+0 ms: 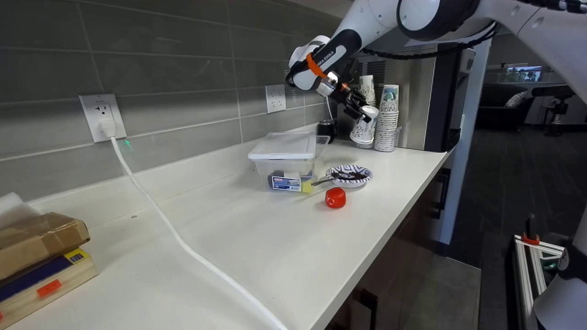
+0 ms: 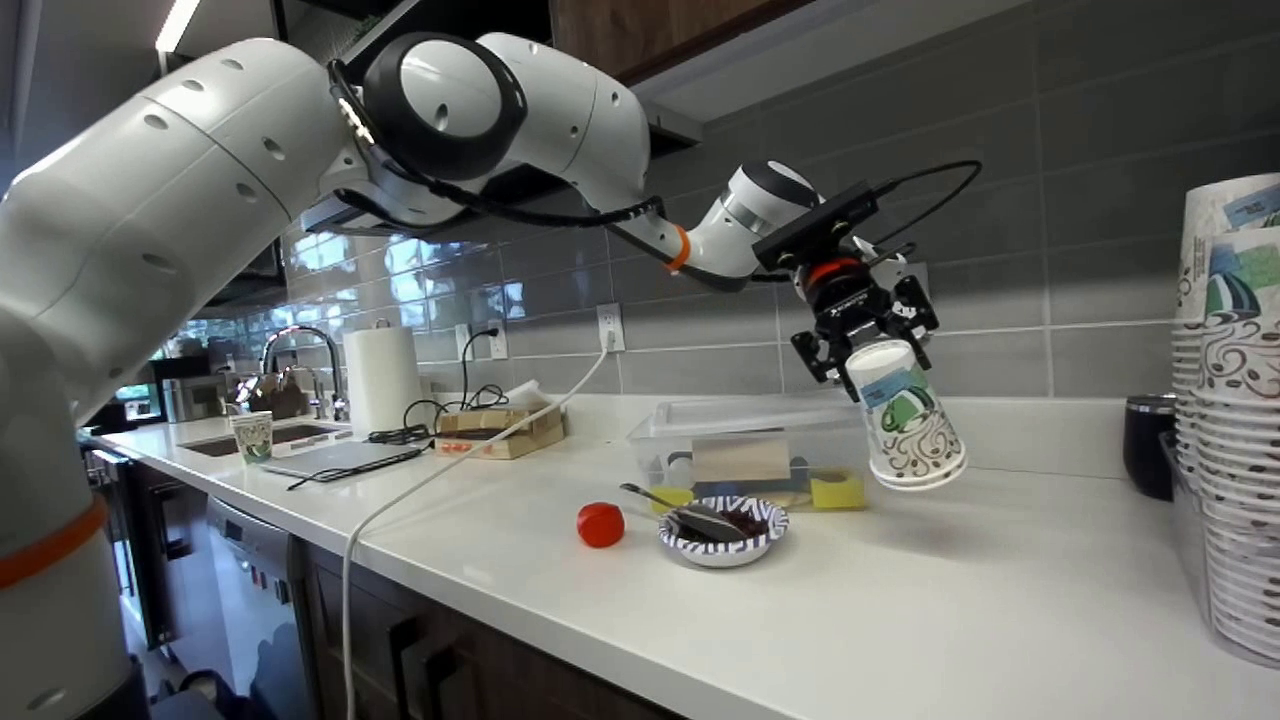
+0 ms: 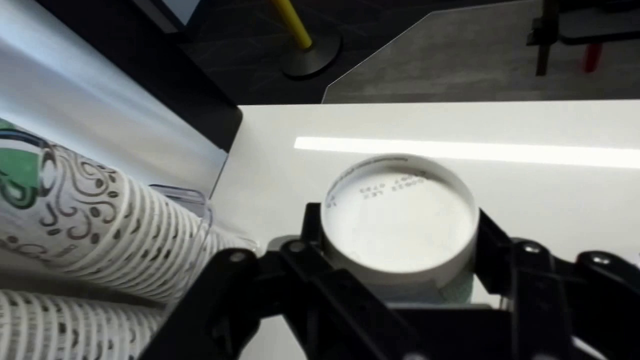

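Note:
My gripper (image 2: 873,348) is shut on an upside-down paper cup (image 2: 908,422) with a leaf and swirl print. The cup hangs tilted above the counter, its wide rim facing down. In the wrist view, the white base of the cup (image 3: 399,219) lies between the dark fingers, one on each side. From exterior view 1 the held cup (image 1: 364,129) appears in front of the stacked cups.
Tall stacks of paper cups (image 2: 1242,480) stand at the counter's far end. A patterned bowl (image 2: 720,552) with a spoon, a red object (image 2: 600,524) and a lidded clear bin (image 2: 744,450) sit on the counter (image 2: 840,612). Bare counter lies below the held cup.

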